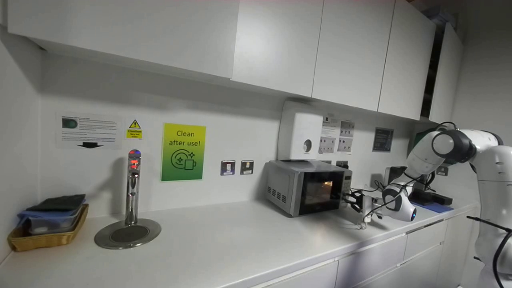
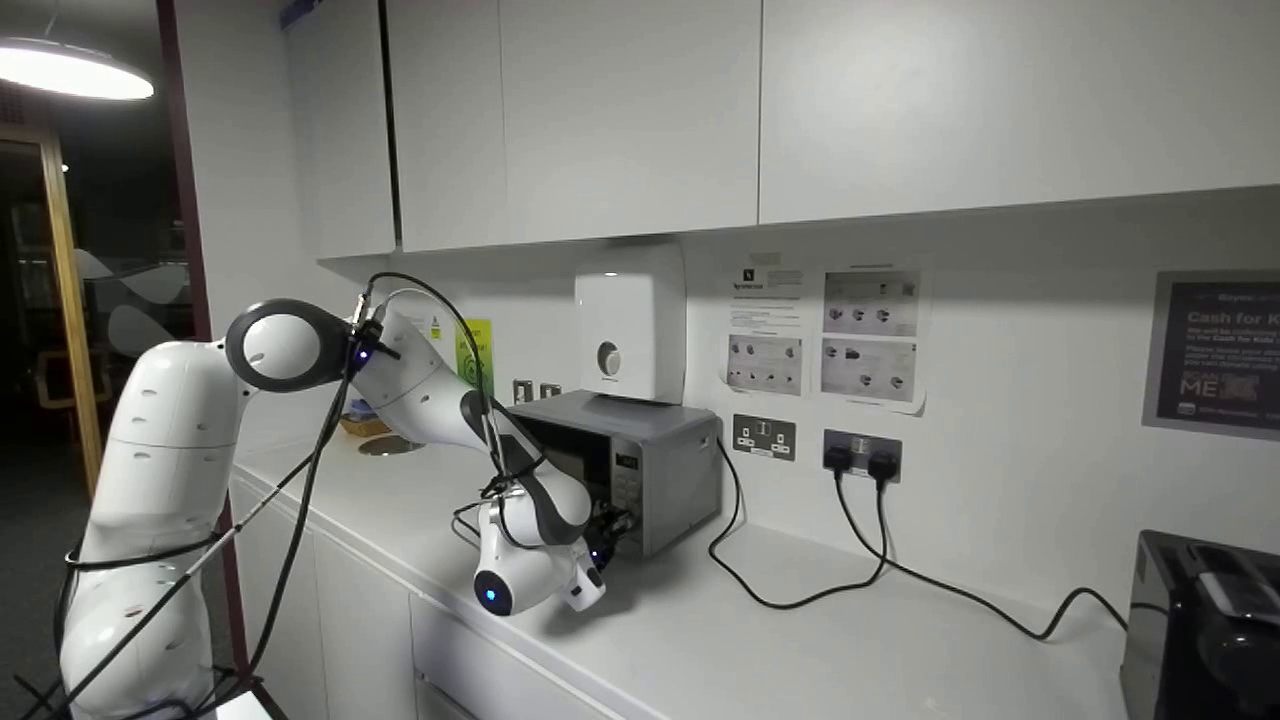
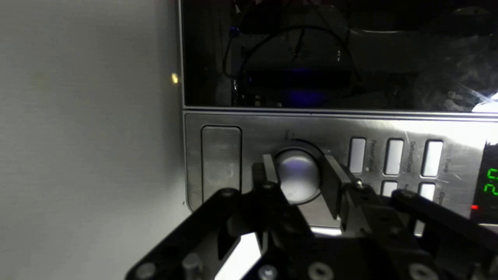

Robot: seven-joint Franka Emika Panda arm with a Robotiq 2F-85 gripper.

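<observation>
A silver microwave (image 1: 324, 189) stands on the counter against the wall, its window lit from inside in exterior view 1. The wrist view looks straight at its control panel (image 3: 261, 122), turned sideways. There the round silver knob (image 3: 297, 179) sits between the two finger pads of my gripper, which is shut on it. Green digits glow on the display (image 3: 490, 182), with a small red light beside them. In exterior view 2 the gripper (image 2: 609, 530) is mostly hidden behind the wrist, close to the panel.
A white dispenser (image 1: 301, 132) hangs just above the microwave. Black cables (image 2: 780, 602) run along the counter to the right in exterior view 2, towards a black appliance (image 2: 1200, 624). The counter (image 1: 216, 240) left of the microwave is clear as far as the tap (image 1: 133, 192).
</observation>
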